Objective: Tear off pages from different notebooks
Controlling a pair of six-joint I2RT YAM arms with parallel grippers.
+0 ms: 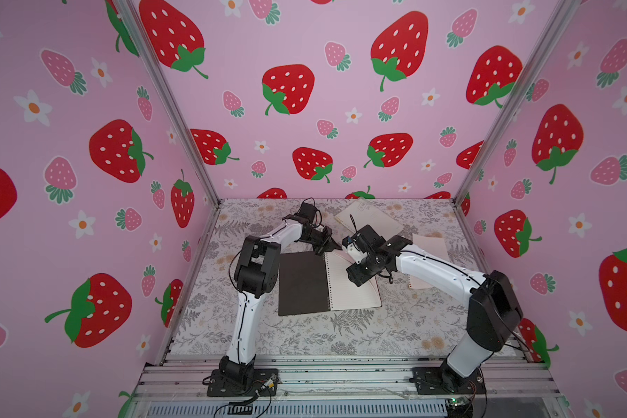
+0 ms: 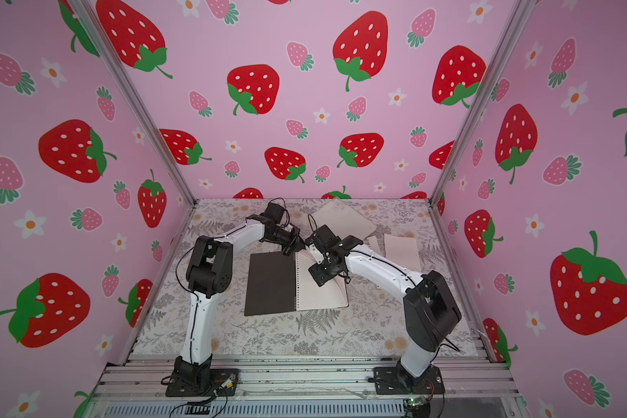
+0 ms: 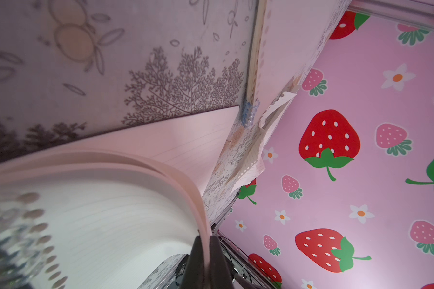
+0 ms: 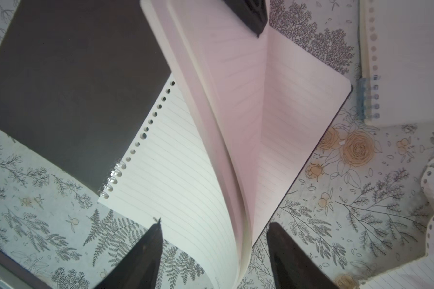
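An open spiral notebook lies mid-table, black cover [image 1: 301, 282] on the left, lined pages [image 1: 348, 292] on the right. My left gripper is shut on a page [image 3: 188, 187] at the notebook's far end, lifting it so it curls, as the left and right wrist views show. My right gripper stands part open over the notebook's right pages, with the curled page's lower part between and below its fingers.
Loose torn paper [image 1: 428, 244] lies on the right. A pale ring-bound pad [image 1: 369, 212] lies behind the notebook, and torn paper [image 4: 419, 274] beside it. The front of the table is clear.
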